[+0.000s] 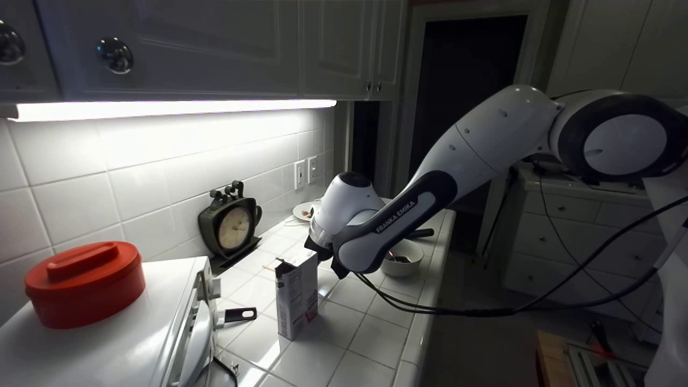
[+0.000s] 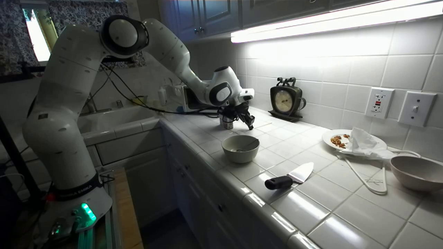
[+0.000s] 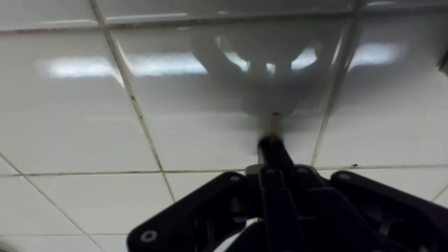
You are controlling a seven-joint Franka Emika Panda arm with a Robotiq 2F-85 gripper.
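Over bare white tiles, my gripper points down with its black fingers pressed together, so it is shut. A narrow beige patch shows just past the tips in the wrist view; I cannot tell whether it is a thin piece or a reflection. In exterior view 2 the gripper [image 2: 250, 126] hangs low above the counter, behind the pale bowl [image 2: 240, 148]. A tall open carton [image 1: 297, 295] stands upright, partly in front of the gripper in exterior view 1.
A dark clock [image 2: 285, 99] stands by the wall. The black-handled server [image 2: 290, 177], a plate of food bits [image 2: 328, 137] and another bowl [image 2: 419, 172] lie farther along. A red lidded pot [image 1: 87, 287] sits on a white appliance [image 1: 129, 322]. Bare tiles lie between.
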